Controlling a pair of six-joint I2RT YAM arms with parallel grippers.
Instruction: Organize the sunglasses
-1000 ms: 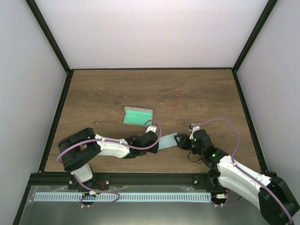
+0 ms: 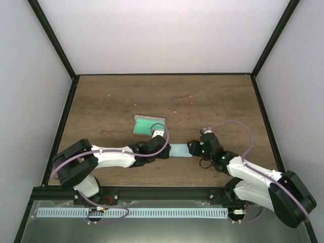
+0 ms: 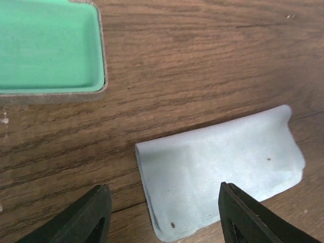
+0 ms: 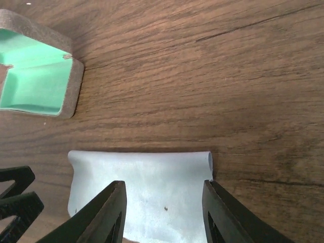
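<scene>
Orange-framed glasses [image 2: 190, 106] lie on the table's back right. A green-lined case [image 2: 149, 125] sits open left of centre, also in both wrist views [image 3: 45, 50] [image 4: 35, 86]. A pale cloth [image 2: 179, 150] lies flat at front centre, between my grippers. My left gripper is open above the cloth's left end, nothing between its fingers. My right gripper stands open over the cloth near its other end, nothing in it.
The wooden table [image 2: 101, 101] has free room at the back and sides. Black frame edges and white walls surround it; purple cables run over both arms.
The cloth has turned from tilted to lying straight across. My left arm has shifted slightly left; my right arm has moved a little toward the back.
</scene>
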